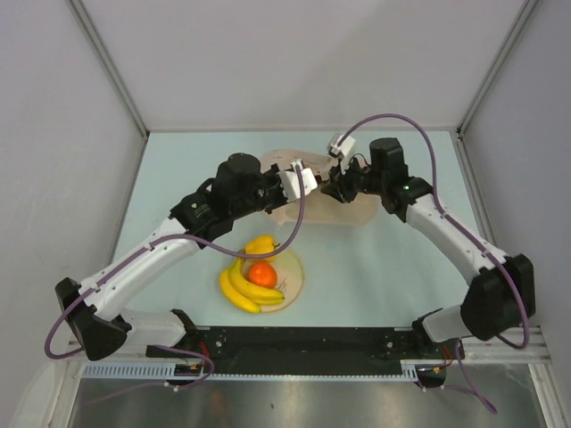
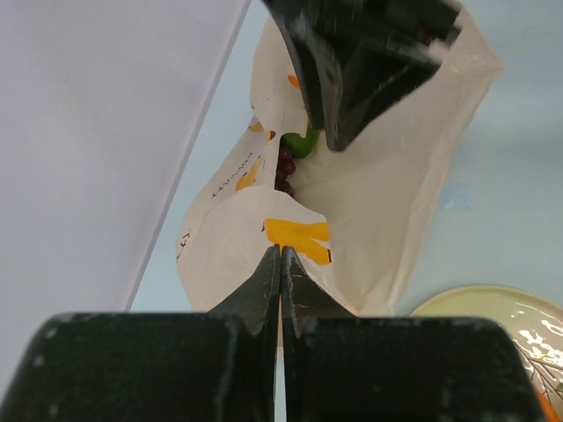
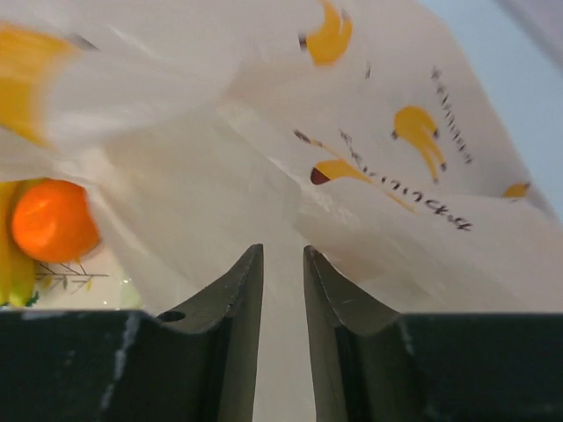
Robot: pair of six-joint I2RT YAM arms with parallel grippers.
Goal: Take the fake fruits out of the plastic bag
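The pale plastic bag (image 1: 312, 214) with yellow-orange prints lies at the back of the table, its mouth gaping. Inside it the left wrist view shows a green fruit (image 2: 302, 142) and dark red grapes (image 2: 287, 164). My left gripper is shut at the bag's printed flap, which bunches up to its fingertips. My right gripper (image 1: 327, 189) is in over the bag's opening. Its narrow fingers (image 3: 251, 290) stand close together in front of the pale film. Whether anything is between them cannot be made out.
On the table in front, a round plate (image 1: 294, 290) bears yellow bananas (image 1: 236, 290), an orange (image 1: 261, 274) and a yellow fruit (image 1: 260, 245). The table's front right (image 1: 366, 276) is clear.
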